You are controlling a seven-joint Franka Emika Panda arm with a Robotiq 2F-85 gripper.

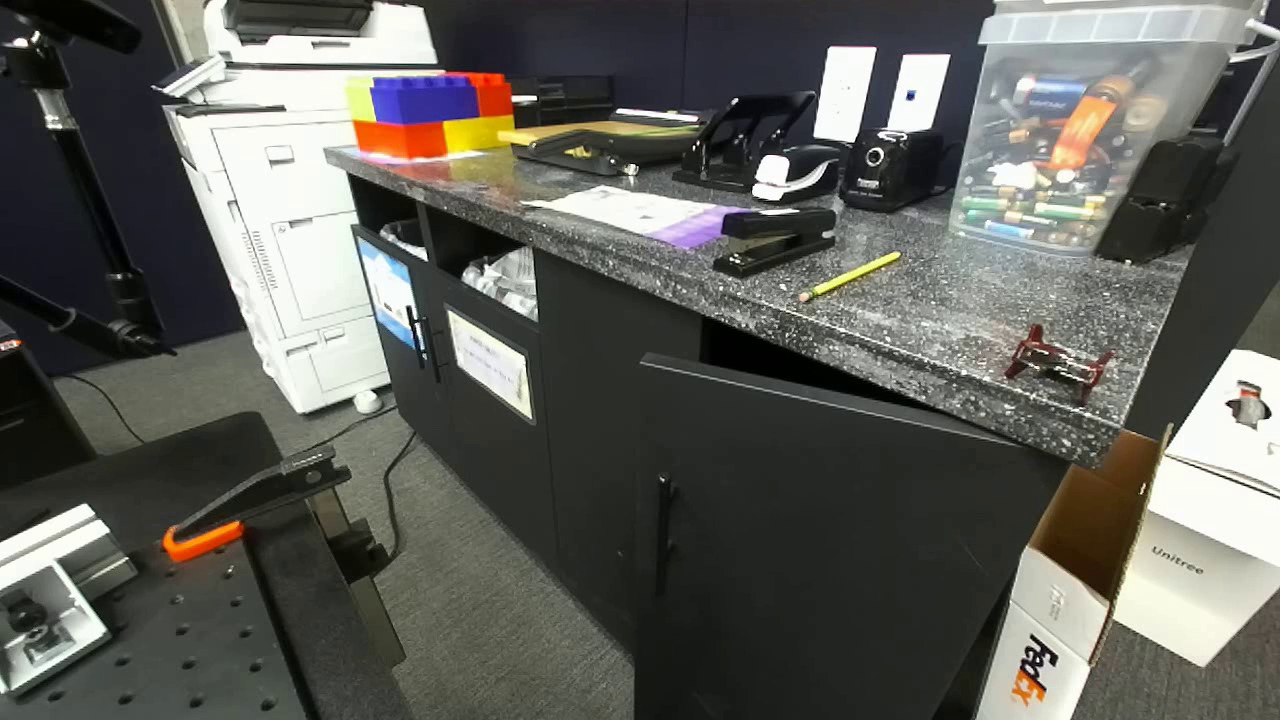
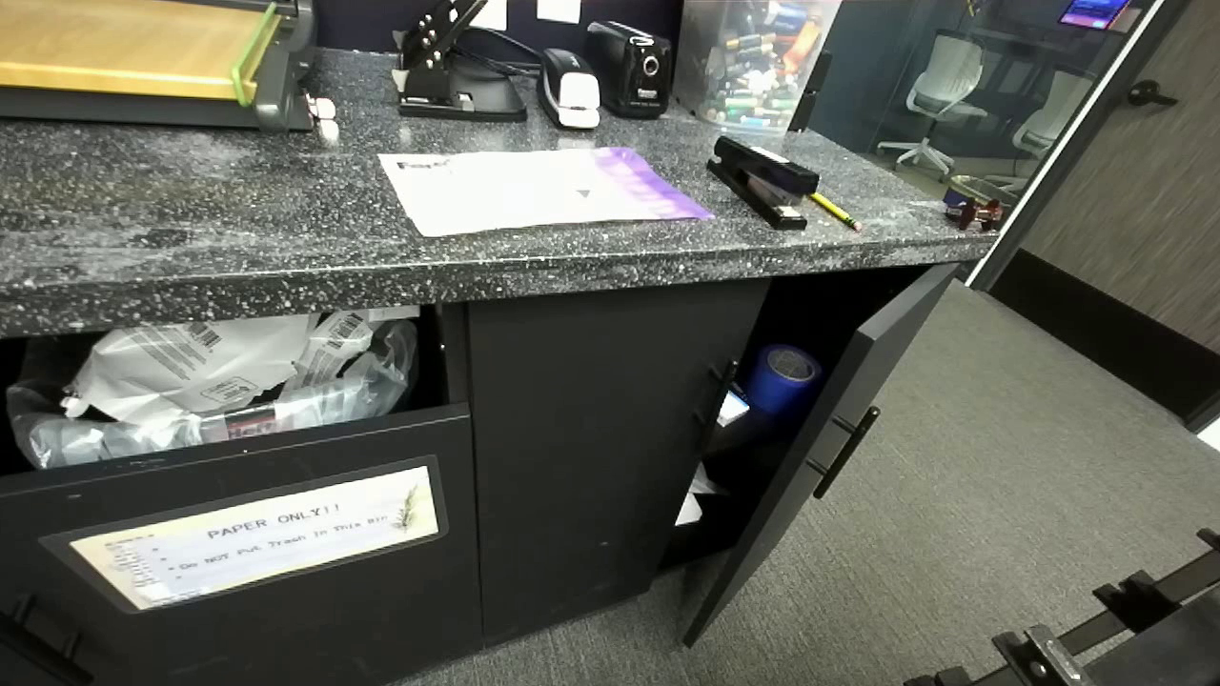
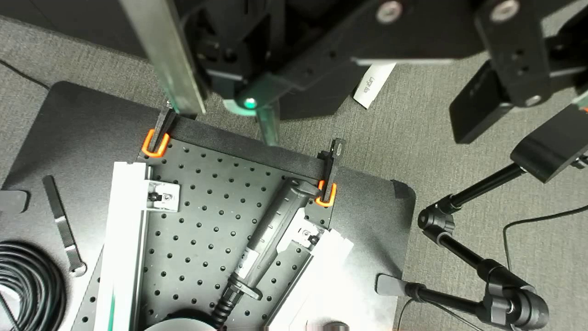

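Note:
Along the top of the wrist view, my gripper stands open, its dark fingers (image 3: 477, 105) wide apart. Carpet and part of a white box (image 3: 374, 83) show through the gap, and nothing is held. Neither exterior view shows the gripper. On the speckled counter (image 1: 924, 318) lie a black stapler (image 1: 777, 236), a yellow pencil (image 1: 851, 276) and a dark red clip-like item (image 1: 1059, 364). The cabinet door (image 1: 828, 540) beneath stands ajar. Through its opening a blue tape roll (image 2: 782, 379) is visible on a shelf.
Below the gripper is a perforated plate (image 3: 190, 220) with orange-tipped clamps (image 3: 155, 144). Battery tub (image 1: 1041, 132) and sharpener (image 1: 891, 168) stand at the counter's back. An open FedEx box (image 1: 1041, 648) sits by the door. Bare carpet (image 1: 492, 588) separates table and cabinets.

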